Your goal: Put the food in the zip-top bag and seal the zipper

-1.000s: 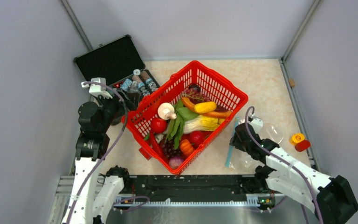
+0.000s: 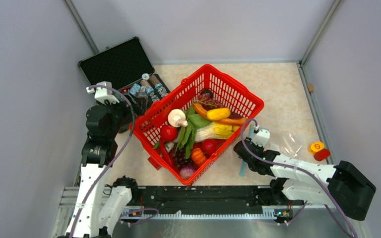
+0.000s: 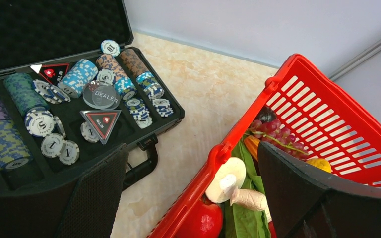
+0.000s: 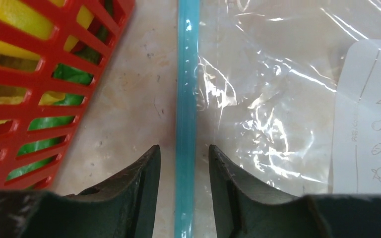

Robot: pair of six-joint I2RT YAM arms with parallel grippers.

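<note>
A red basket (image 2: 250,101) full of food, with mushroom (image 2: 177,117), tomato (image 2: 168,133) and leafy greens (image 2: 185,136), fills the centre. A clear zip bag (image 2: 287,144) lies flat to its right, its blue zipper strip (image 4: 186,94) beside the basket, a white label (image 4: 367,114) on it. My right gripper is over the strip, fingertips apart on either side of it; whether they touch it I cannot tell. My left gripper stands open above the basket's left edge, nothing between its fingers.
An open poker chip case (image 3: 54,129) lies left of the basket. Yellow (image 2: 317,147) and red (image 2: 322,154) objects sit at the right edge. Walls bound the back and sides; free table shows at the back right.
My right arm has swung leftward and toward the front, bringing its gripper to the bag's zipper end. The left arm has shifted very slightly right.
</note>
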